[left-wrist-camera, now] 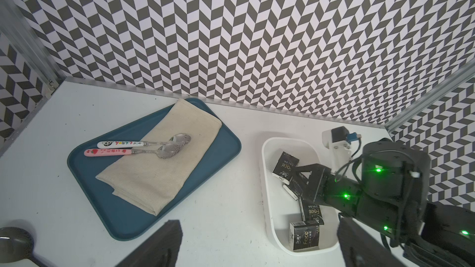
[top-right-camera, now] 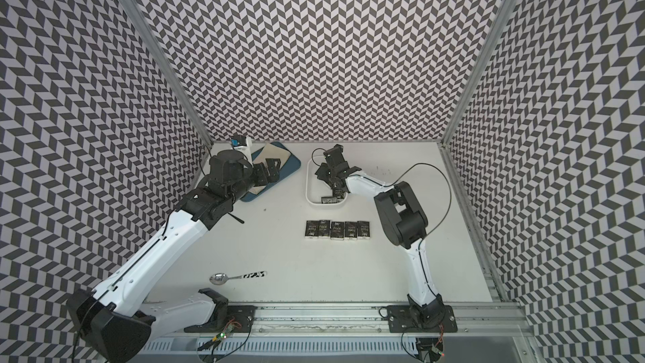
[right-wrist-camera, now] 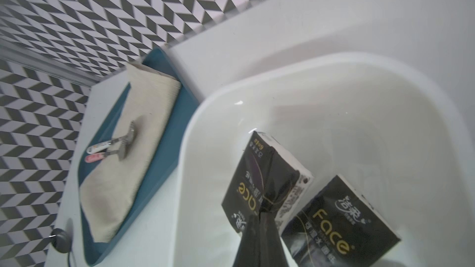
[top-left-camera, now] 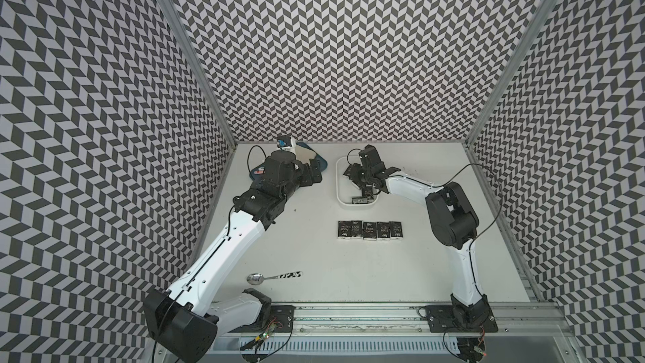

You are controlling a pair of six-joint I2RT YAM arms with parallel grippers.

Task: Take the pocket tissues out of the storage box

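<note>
The white storage box (left-wrist-camera: 265,188) holds several black pocket tissue packs. One pack (right-wrist-camera: 267,173) leans tilted against the box wall, and a second pack (right-wrist-camera: 341,227) lies beside it. Two more, a flat pack (left-wrist-camera: 311,212) and an upright pack (left-wrist-camera: 304,234), are at the near end. Inside the box my right gripper is shut; its tips overlap the tilted pack's lower edge in the right wrist view, and nothing shows between them. My left gripper is open and empty, its fingers wide apart, over the table left of the box.
Several tissue packs (top-left-camera: 370,230) stand in a row in front of the box. A blue tray (left-wrist-camera: 128,232) with a beige cloth (left-wrist-camera: 163,168) and two spoons is at the back left. Another spoon (top-left-camera: 272,277) lies near the front edge. The right side of the table is clear.
</note>
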